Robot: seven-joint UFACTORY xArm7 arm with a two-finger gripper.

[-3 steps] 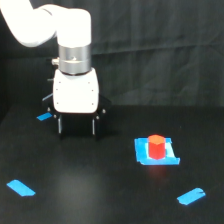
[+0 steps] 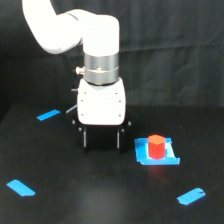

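A red block (image 2: 156, 146) sits on a small white patch inside a blue square outline (image 2: 172, 160) at the right of the dark table. The gripper (image 2: 101, 140) hangs left of it, above the table and apart from the block, with its two thin fingers spread open and nothing visible between them.
Short blue tape strips (image 2: 21, 187) lie at the front left, at the front right (image 2: 190, 195) and at the back left (image 2: 48, 114). The middle and front of the table (image 2: 105, 190) are clear. A dark backdrop stands behind.
The arm and gripper have moved to the right and slightly downward, closer to the red block. The block has not moved.
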